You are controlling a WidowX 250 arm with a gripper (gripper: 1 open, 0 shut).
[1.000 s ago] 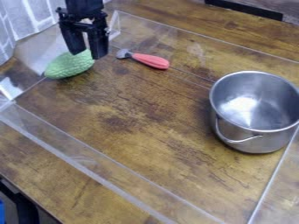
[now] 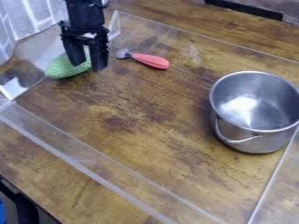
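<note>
The black gripper [image 2: 86, 55] is at the upper left, lowered over a green oblong object [image 2: 62, 68] with a textured surface. Its two fingers stand apart at or just above that object; whether they touch it I cannot tell. To the right lies a utensil with a pink handle [image 2: 152, 61] and a metal head, on the wooden table [image 2: 128, 131].
A large steel pot [image 2: 254, 111] with a wire handle stands at the right. Clear plastic edging runs along the left and lower sides. The middle of the table is bare wood. A dark ledge [image 2: 251, 7] is at the back.
The gripper has moved down and slightly right toward the green object, which lies where it was. The pot and the pink-handled utensil have not moved.
</note>
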